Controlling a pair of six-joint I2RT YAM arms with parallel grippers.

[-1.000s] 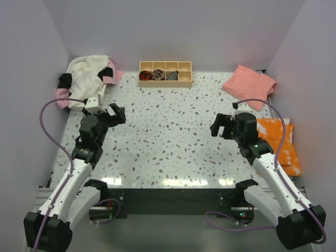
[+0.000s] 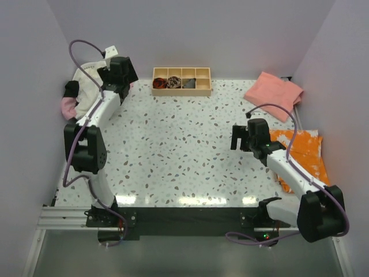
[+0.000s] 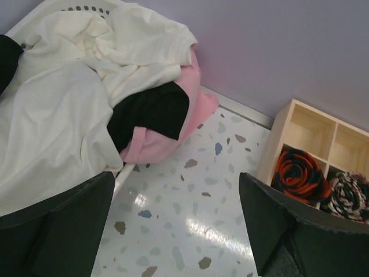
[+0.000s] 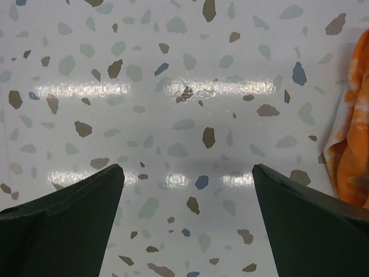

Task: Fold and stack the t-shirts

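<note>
A white basket [image 3: 34,18] at the back left is heaped with clothes: a white garment [image 3: 60,115] on top, and a pink cloth [image 3: 190,86] and a black cloth [image 3: 158,109] hanging over its side. My left gripper is open in front of this heap, nothing between its fingers, the cloth apart from it. Over bare table, my right gripper stands open and empty. An orange and white cloth [image 2: 314,158] lies folded flat at the right, partly behind the right arm. Farther back is a flat pink cloth [image 2: 274,95].
A wooden divided box [image 2: 202,91] stands against the back wall, with a red-and-black roll [image 3: 298,176], a black-and-white roll [image 3: 349,196] and a grey cloth [image 2: 189,83] in it. The speckled table [image 2: 179,150] is clear in the middle. Walls close in both sides.
The left arm has reached forward from the table's left side to the basket at the back. The right gripper has shifted slightly, while the cloths at the right lie as before.
</note>
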